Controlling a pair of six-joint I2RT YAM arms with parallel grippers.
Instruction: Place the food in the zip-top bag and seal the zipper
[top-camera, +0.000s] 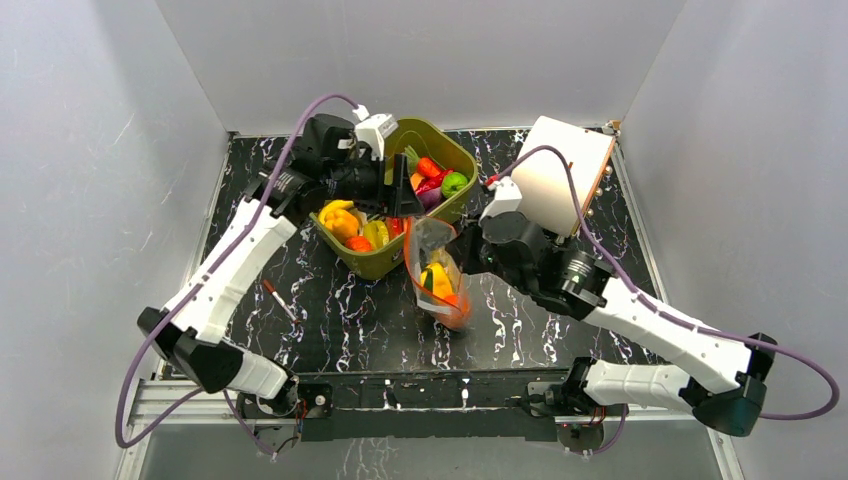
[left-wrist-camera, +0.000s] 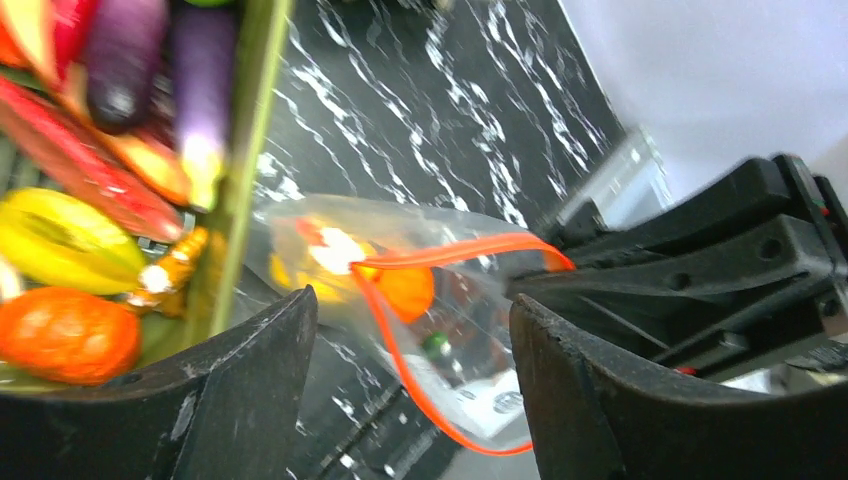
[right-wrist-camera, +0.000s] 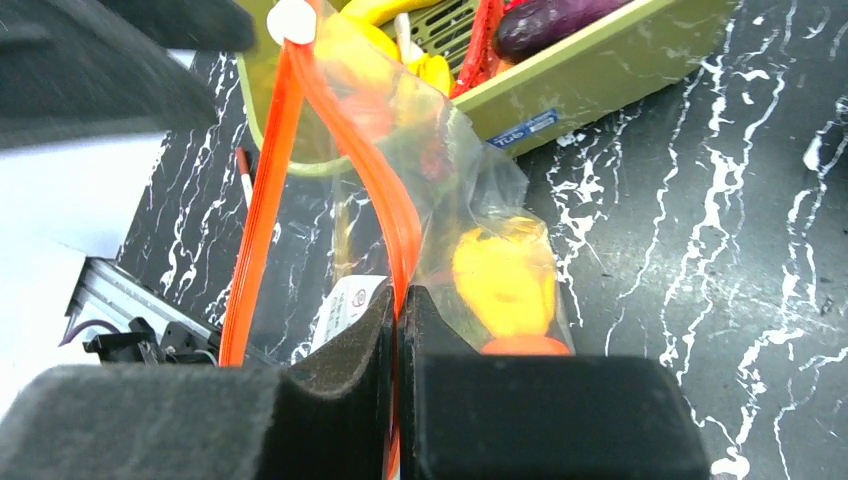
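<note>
The clear zip top bag (top-camera: 433, 280) with orange zipper edges stands in front of the green bin, holding yellow, orange and, in the left wrist view, some green food. My right gripper is shut on the bag's orange edge at its mouth. My left gripper hangs above the bag's opening, parted, with no food seen between its fingers. In the right wrist view the yellow food (right-wrist-camera: 500, 280) sits low in the bag, above an orange piece.
The green bin (top-camera: 360, 262) full of toy produce stands behind the bag. A cream board (top-camera: 555, 170) lies at the back right, and a pen (top-camera: 282, 300) at the left. The marble mat is clear at front left and right.
</note>
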